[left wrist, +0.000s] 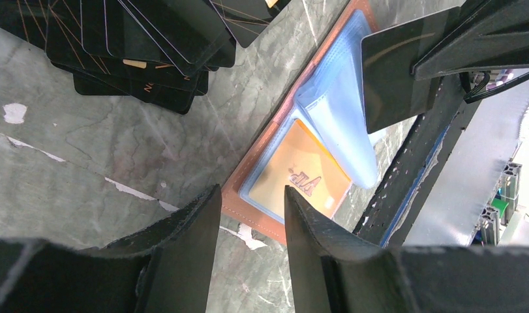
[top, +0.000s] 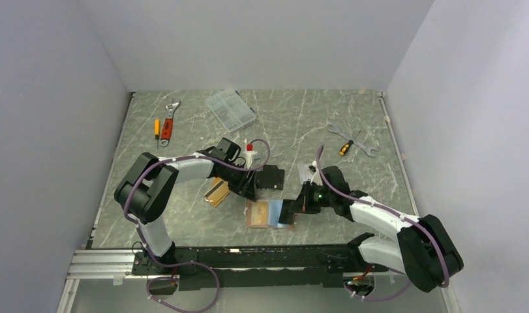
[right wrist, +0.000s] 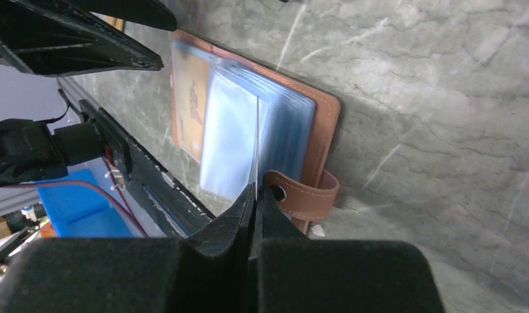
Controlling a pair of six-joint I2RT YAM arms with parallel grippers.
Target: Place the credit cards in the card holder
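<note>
The card holder (top: 259,214) lies spread on the table, brown-edged, with clear bluish sleeves (right wrist: 235,137) and an orange card (left wrist: 294,171) in its left pocket. My right gripper is shut on a thin black card, which appears edge-on in the right wrist view, above the sleeves. In the left wrist view that card stands over the holder's right part; whether it touches a sleeve, I cannot tell. My left gripper is partly open by the holder's left end, nothing between its fingers.
Black cards (left wrist: 137,49) lie in a fanned pile behind the holder, and gold cards (top: 217,192) rest by the left arm. A clear organiser box (top: 231,110), wrenches (top: 353,139) and screwdrivers stay far back. The table's front edge is close to the holder.
</note>
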